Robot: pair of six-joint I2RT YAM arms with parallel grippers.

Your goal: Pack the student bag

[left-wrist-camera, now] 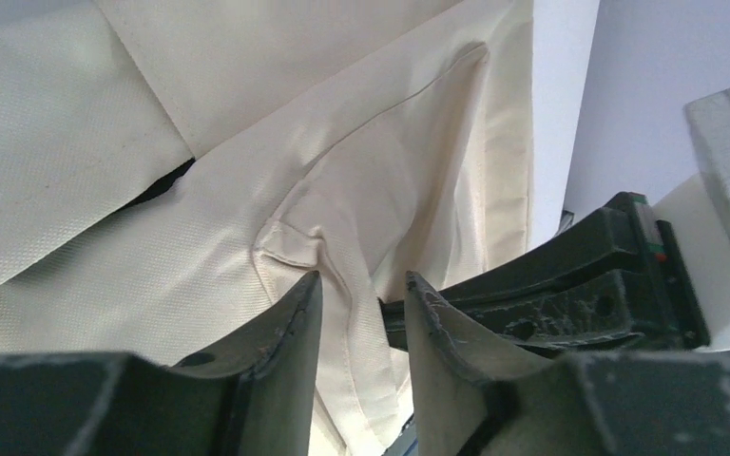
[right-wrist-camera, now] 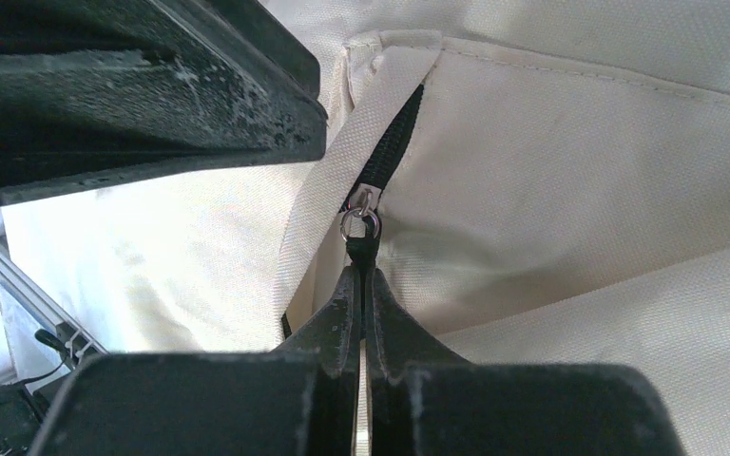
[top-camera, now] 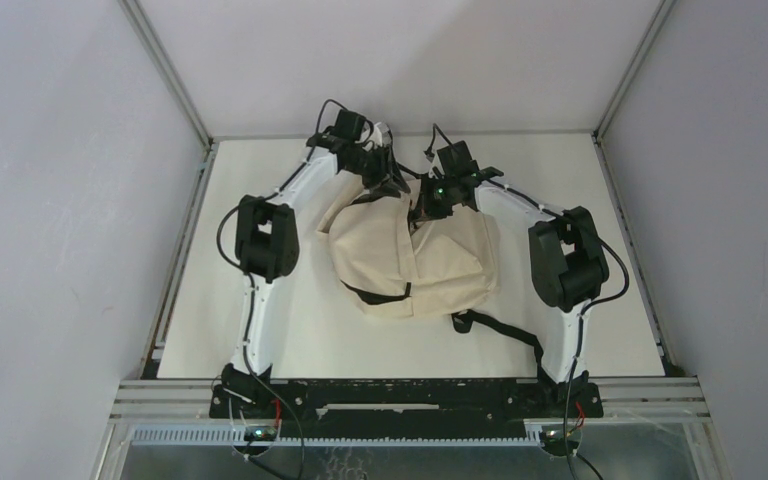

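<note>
The cream student bag lies on the table beneath both arms. At its upper part, my left gripper stands part open; in the left wrist view a folded fabric edge shows between its parted fingers, with neither seen pinching it. My right gripper is shut on the black cord of a zipper pull, whose metal ring hangs from the slider. Black zipper teeth run from the slider along the fabric flap. The bag's inside is hidden.
The two grippers are close together; the left one's fingers loom beside the zipper in the right wrist view. A black strap trails from the bag toward the right arm's base. Bare table shows at the left.
</note>
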